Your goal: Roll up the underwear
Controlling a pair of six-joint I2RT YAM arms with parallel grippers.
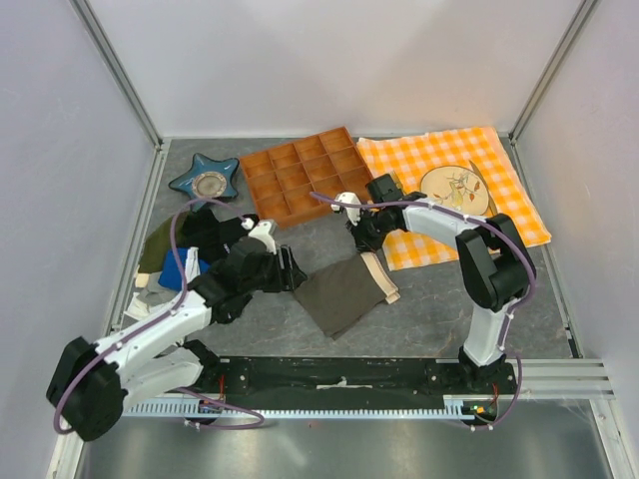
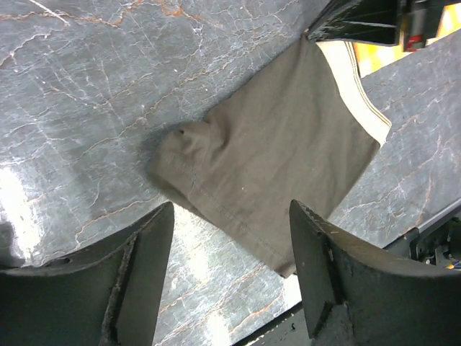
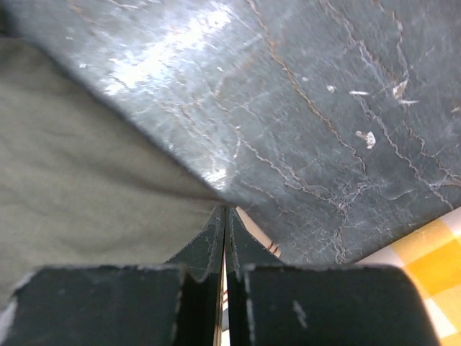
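Note:
The grey-brown underwear (image 1: 339,294) lies spread on the grey mat with its tan waistband (image 1: 379,277) toward the right; in the left wrist view its left corner is rumpled. My left gripper is open above that left corner, nothing between its fingers. My right gripper is shut at the upper end of the waistband, on the garment's edge; I see nothing clearly held between its fingers.
A wooden compartment box (image 1: 288,174) and blue star dish (image 1: 200,170) stand behind. A checked cloth (image 1: 514,225) with plate and cutlery fills the back right. Piled garments (image 1: 160,244) lie at left. Front right is clear.

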